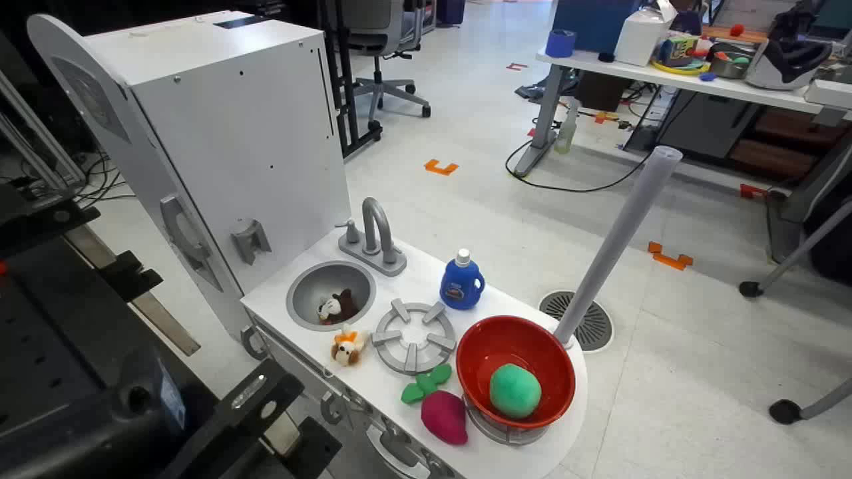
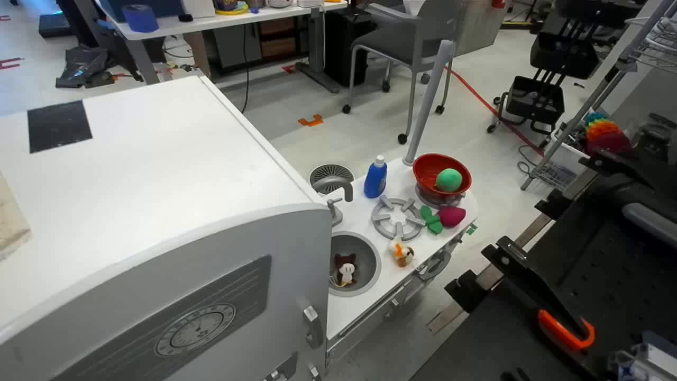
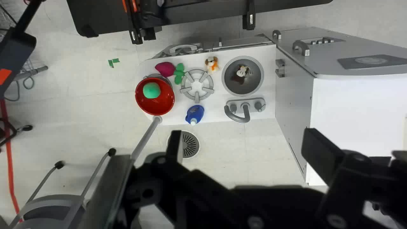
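Note:
Seen only in the wrist view, my gripper is open, its two black fingers wide apart and nothing between them. It hangs high above the toy kitchen. A green ball (image 1: 515,391) lies inside the red bowl (image 1: 477,335), which rests on a burner at the counter's rounded end. Close to the bowl is a magenta beet-like plush (image 1: 444,416) with green leaves (image 1: 426,384). A small dog plush (image 1: 348,346) with orange on it sits between the sink and the bare burner (image 1: 413,339). Inside the grey sink (image 2: 374,279) lies a brown-and-white plush (image 2: 346,272).
A blue bottle (image 1: 461,281) stands upright at the counter's back edge near the faucet (image 1: 379,231). The tall white cabinet (image 1: 239,144) borders the sink end. At the bowl end a grey pole (image 1: 619,239) rises. Counter space between bottle and faucet is bare.

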